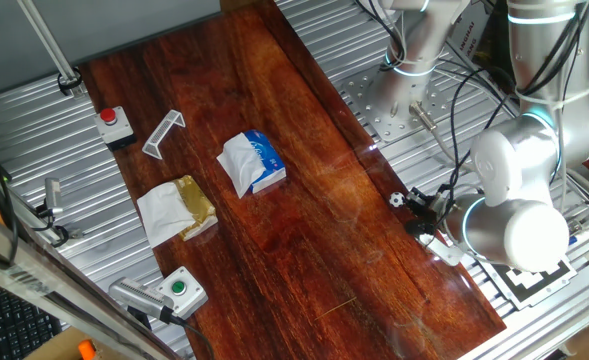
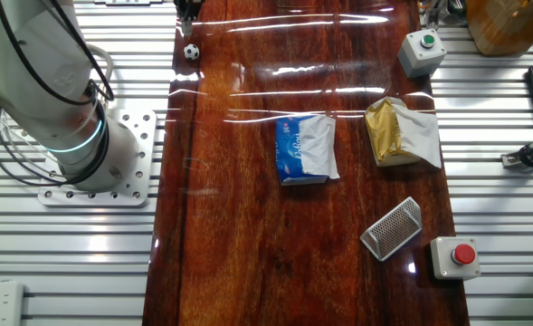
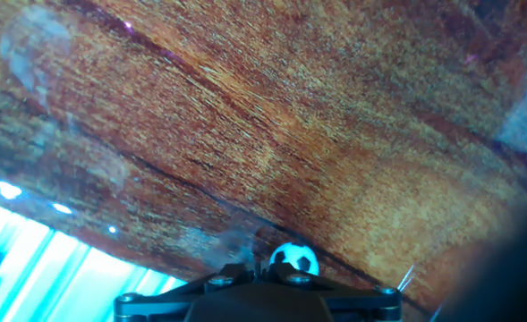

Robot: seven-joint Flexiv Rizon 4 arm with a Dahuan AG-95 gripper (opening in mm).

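A small black-and-white ball patterned like a football rests on the wooden table near its robot-side edge. My gripper is low beside it, on the side toward the arm. In exterior view 2, the ball lies just off the tip of the gripper. From the wrist, the ball shows past the fingertips, slightly right of centre, its lower part hidden by the gripper. The fingers appear together at the middle, with no object visible between them.
A blue tissue pack and a gold one lie mid-table. Beyond are a grey perforated bracket, a red-button box and a green-button box. Bare wood separates the ball from the packs.
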